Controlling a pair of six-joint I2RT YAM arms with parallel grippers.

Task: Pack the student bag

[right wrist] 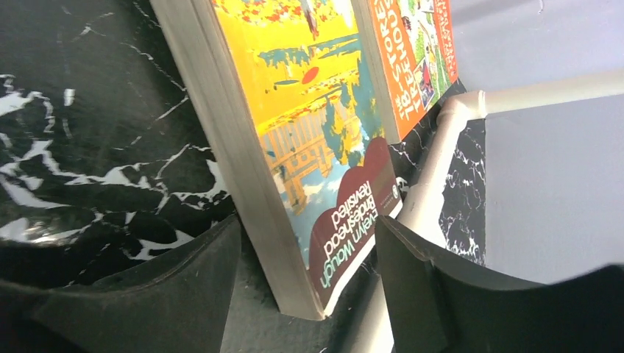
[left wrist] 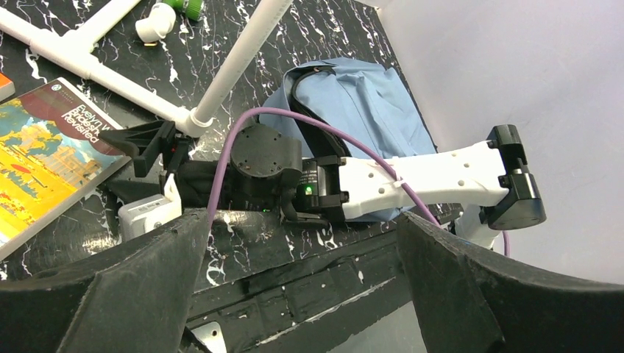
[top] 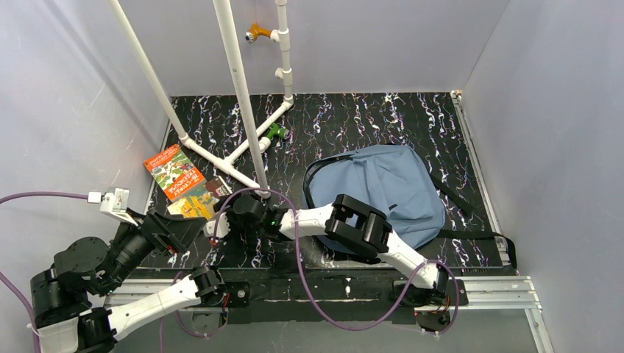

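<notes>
A blue bag (top: 386, 191) lies on the dark marbled table at the right, its black-edged opening toward the left. On the left, a yellow book (top: 190, 206) with a maroon end lies beside an orange-and-green book (top: 175, 172). My right gripper is part open at the maroon end of the yellow book (right wrist: 316, 118); one finger (right wrist: 199, 272) is by its thick page edge, the other (right wrist: 412, 265) across the cover's far side. Whether they touch it, I cannot tell. My left gripper stands open and empty, left of the right arm.
A white pipe frame (top: 221, 162) with a green valve (top: 276, 132) and an orange valve (top: 256, 32) rises behind the books. A purple cable (top: 300, 250) loops over the right arm. Bare table lies behind the bag.
</notes>
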